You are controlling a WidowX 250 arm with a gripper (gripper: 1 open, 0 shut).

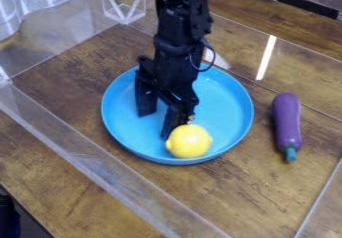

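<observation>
My black gripper (pixel 166 107) hangs over a blue bowl or plate (pixel 134 132) in the middle of the camera view, its lower fingers reaching down into it. A yellow round object (pixel 190 142) lies in the blue dish at its front right, just beside the lowest finger tips. Whether the gripper is open or shut on anything is hard to make out.
A purple eggplant-like object (pixel 287 124) with a teal tip lies on the wooden table (pixel 80 52) to the right of the dish. A clear plastic edge runs along the left. The back left and front right of the table are clear.
</observation>
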